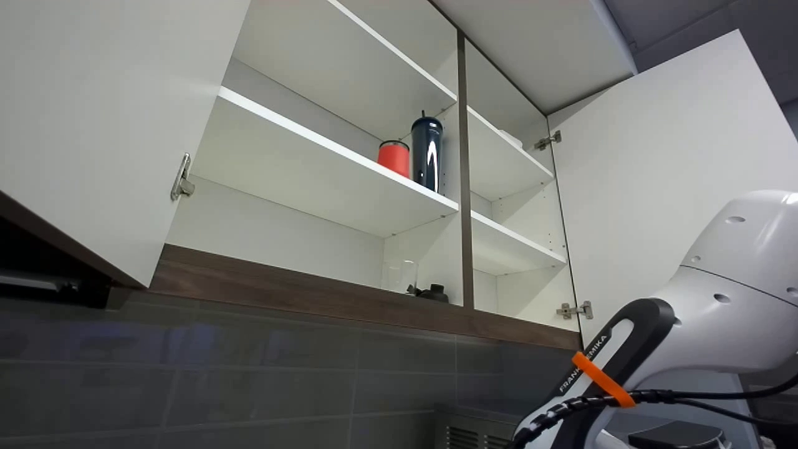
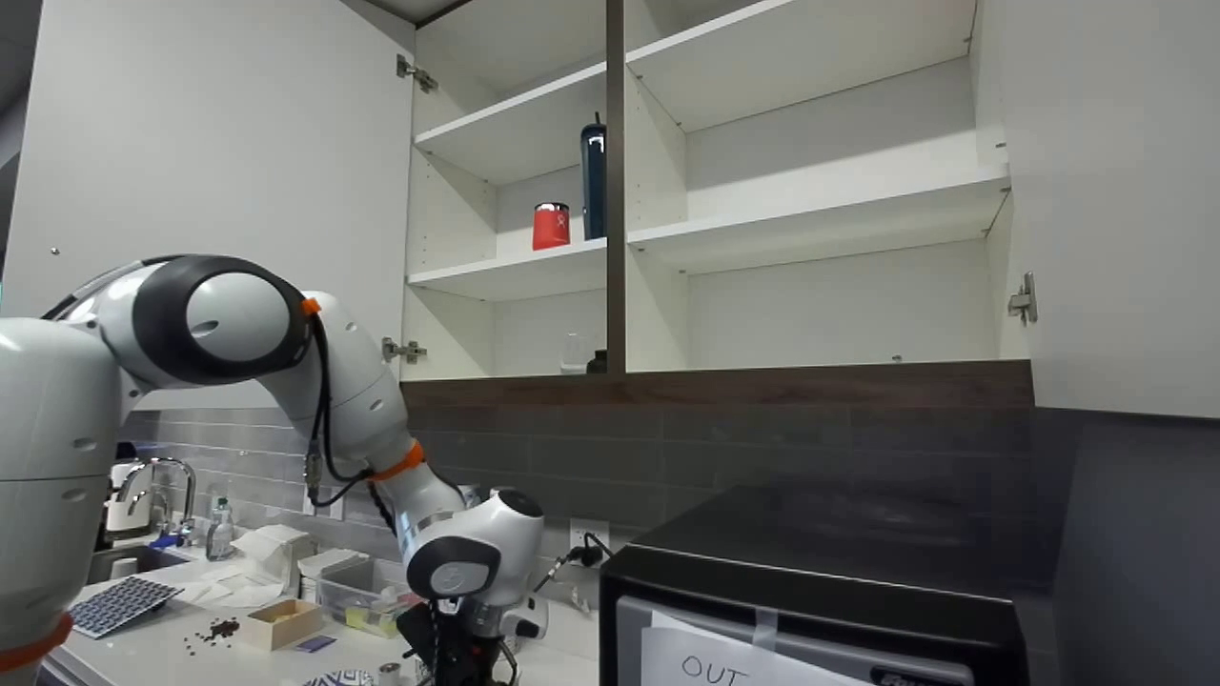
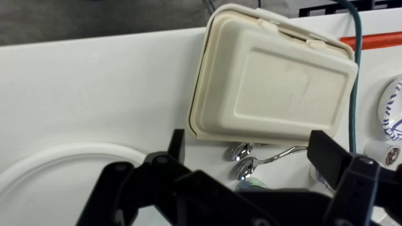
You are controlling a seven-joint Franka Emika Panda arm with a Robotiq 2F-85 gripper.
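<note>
In the wrist view my gripper is open, its two black fingers wide apart with nothing held between them. Past the fingertips lies a closed beige takeout box (image 3: 290, 86) on the white counter. Two metal spoons (image 3: 247, 167) lie by the box's near edge, partly covered by it or by my gripper. A white round plate or lid (image 3: 75, 180) is at the lower left, partly hidden behind a finger. In exterior view 2 the arm reaches down toward the counter, and the gripper (image 2: 463, 657) is cut by the bottom edge.
Both cabinet doors stand open. A red cup (image 1: 394, 157) and a dark tumbler (image 1: 427, 153) stand on a shelf. The black microwave (image 2: 801, 537) is beside the arm. A teal cable (image 3: 353, 94) and a patterned bowl (image 3: 393, 109) lie right of the box. Bare counter (image 3: 94, 90) shows to its left.
</note>
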